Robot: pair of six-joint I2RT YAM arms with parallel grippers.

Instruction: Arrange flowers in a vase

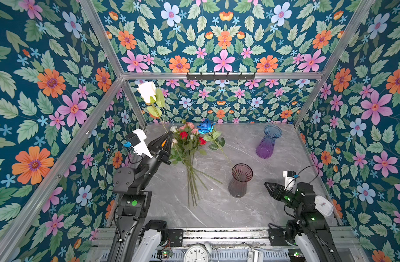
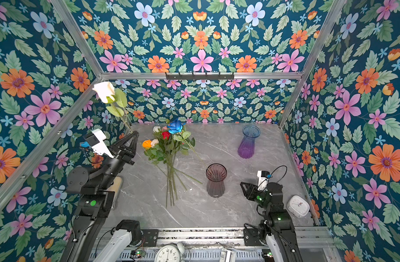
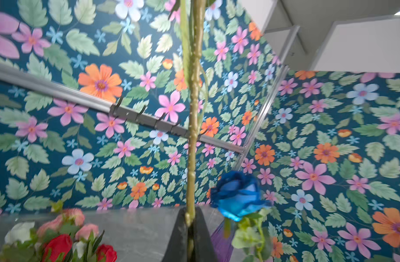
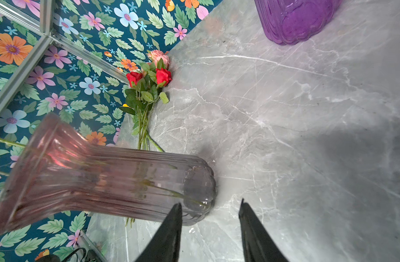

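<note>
A white rose (image 1: 147, 92) is raised at the back left, bloom up. My left gripper is shut on its stem (image 3: 191, 131), which runs upward in the left wrist view. The smoky pink vase (image 1: 239, 181) stands upright mid-table. A blue rose (image 1: 205, 126) leans left over the bunch, its stem leading to that vase's mouth. Red, pink, white and orange flowers (image 2: 164, 146) lie on the table, stems toward the front. My right gripper stands open right of the pink vase, nothing between its fingers. The blue-purple vase (image 1: 269, 142) stands empty at back right.
A white clock (image 2: 298, 206) lies beside the right arm near the table's right edge. The tabletop (image 1: 217, 207) is bare at the front and between the two vases. Patterned walls close off the back and sides.
</note>
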